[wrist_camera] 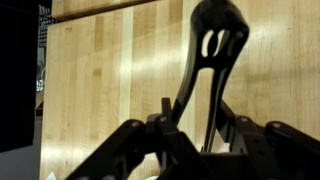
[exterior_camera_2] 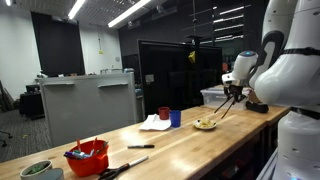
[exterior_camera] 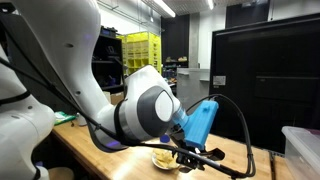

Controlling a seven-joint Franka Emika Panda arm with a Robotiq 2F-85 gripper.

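Observation:
In the wrist view my gripper is shut on a dark utensil [wrist_camera: 222, 35], whose slotted head points away from the fingers and whose two thin legs run back between them. In exterior view 1 the gripper [exterior_camera: 192, 155] hangs at the right of a shallow bowl or plate [exterior_camera: 162, 166]. Exterior view 2 shows the utensil [exterior_camera_2: 228, 104] slanting down from the gripper [exterior_camera_2: 237, 92], to the right of the plate [exterior_camera_2: 205, 127] with yellowish pieces on it. Whether its tip touches the table cannot be made out.
On the wooden table [exterior_camera_2: 175, 155], a red bowl [exterior_camera_2: 87, 160] with things in it stands at the near left. A marker pen, a blue cup [exterior_camera_2: 175, 118], a red cup [exterior_camera_2: 164, 113] and a white cloth [exterior_camera_2: 155, 124] lie or stand farther along. A clear bin [exterior_camera: 302, 145] sits right.

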